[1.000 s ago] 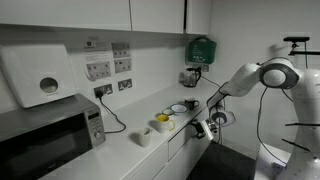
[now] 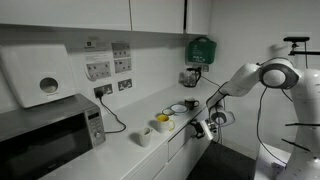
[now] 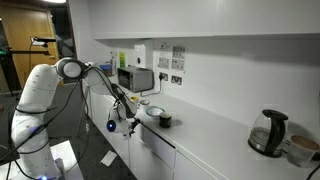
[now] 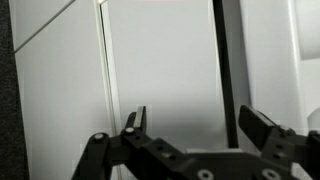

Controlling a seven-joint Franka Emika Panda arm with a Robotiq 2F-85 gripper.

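My gripper stands open in the wrist view, its two fingers wide apart with nothing seen between them. Beyond them is a white cabinet front [image 4: 165,60], with a dark gap [image 4: 224,60] along its right side and the pale counter edge [image 4: 265,60] past that. In exterior view 1 the gripper [image 2: 202,130] is low, beside the cabinet fronts under the counter. Exterior view 2 also shows the gripper [image 3: 132,127] at the cabinet fronts, below the counter top. Whether it touches a front cannot be told.
On the counter [image 2: 108,160] stand a microwave [image 2: 50,138], a yellow-marked mug [image 2: 165,123] and pale dishes [image 2: 179,108]. Further along are a dark pot [image 3: 165,119] and a kettle [image 3: 267,132]. Clear counter lies between the pot and kettle.
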